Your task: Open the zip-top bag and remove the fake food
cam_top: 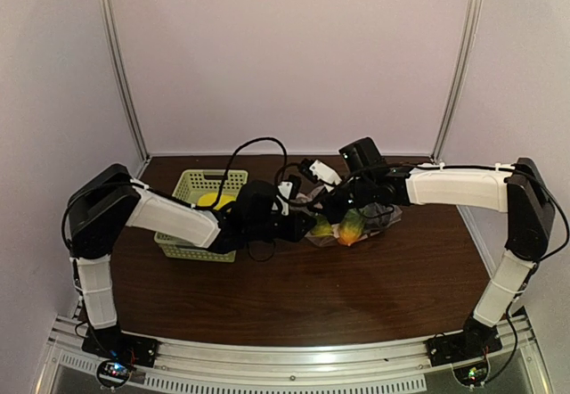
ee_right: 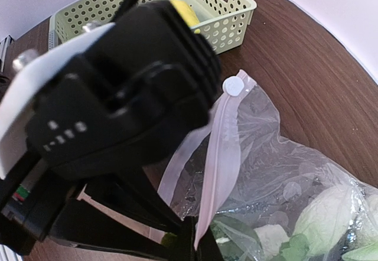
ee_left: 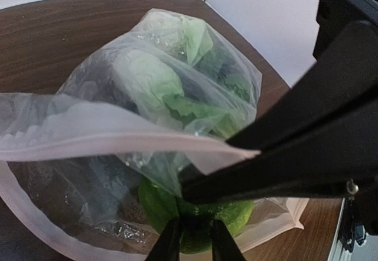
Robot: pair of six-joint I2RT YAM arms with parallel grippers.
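Observation:
The clear zip top bag (cam_top: 385, 219) lies on the table right of centre, its mouth spread open toward the left. Pinched at the rim of that mouth, the pale zip strip (ee_right: 220, 172) runs between the tips of my right gripper, which is shut on it. My left gripper is shut on a round green fake food piece (ee_left: 156, 205) at the bag's mouth. Deeper inside lie pale green leafy pieces (ee_left: 147, 78). From above, a green and orange piece (cam_top: 350, 228) shows in the bag; the arms cover part of the mouth.
A light green basket (cam_top: 198, 253) stands to the left, partly beneath my left arm, with a yellow item (cam_top: 214, 200) in it. The front of the table (cam_top: 312, 300) is bare. Both grippers sit very close together.

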